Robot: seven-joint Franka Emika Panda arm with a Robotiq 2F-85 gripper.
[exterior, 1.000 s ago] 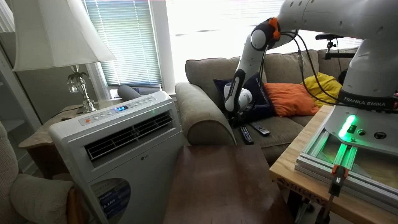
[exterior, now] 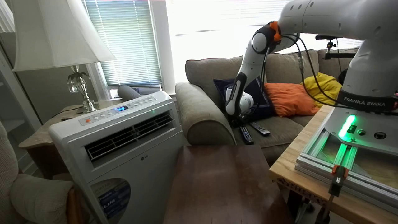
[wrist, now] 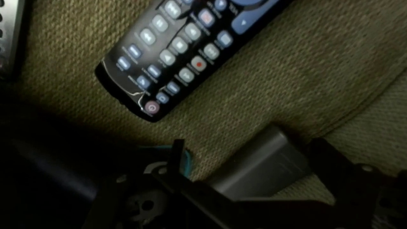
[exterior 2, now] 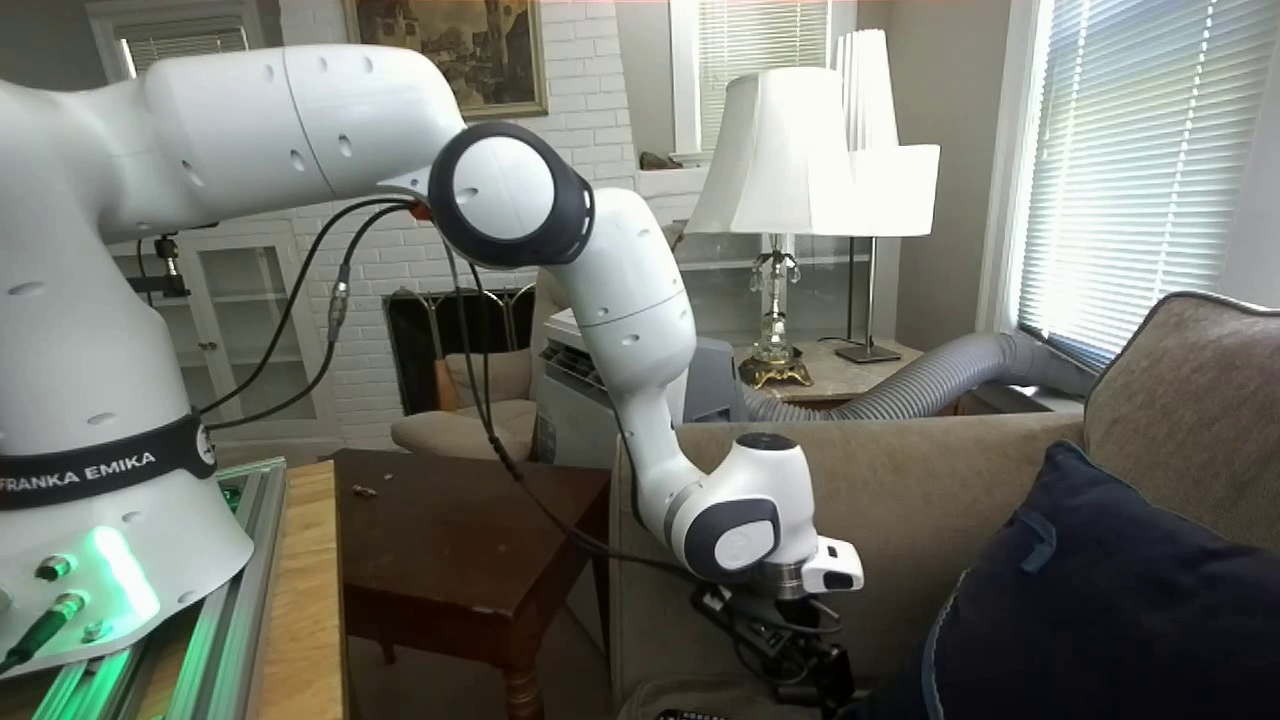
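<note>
My gripper stands open over the sofa seat, its dark fingers [wrist: 176,156] spread wide in the wrist view. A smooth dark grey block-like object [wrist: 263,162] lies on the cushion in the gap seen between them; whether a finger touches it, I cannot tell. Beyond the fingers lies a black remote [wrist: 171,57] with blue and pale buttons. A silvery edge of another item [wrist: 9,34] shows at the far left. In the first exterior view, two remotes, one nearer [exterior: 246,134] and one farther right [exterior: 260,128], rest on the seat beside the gripper.
A navy pillow [exterior 2: 1104,600] stands close to the gripper, and the sofa armrest [exterior: 205,119] flanks it. Orange [exterior: 289,99] and yellow [exterior: 322,87] pillows sit farther along. The brown wooden table [exterior: 227,183] in front of the sofa is bare in the first exterior view.
My arm's wrist has come down slightly and a little to the right in the first exterior view. Both remotes there lie where they were.
</note>
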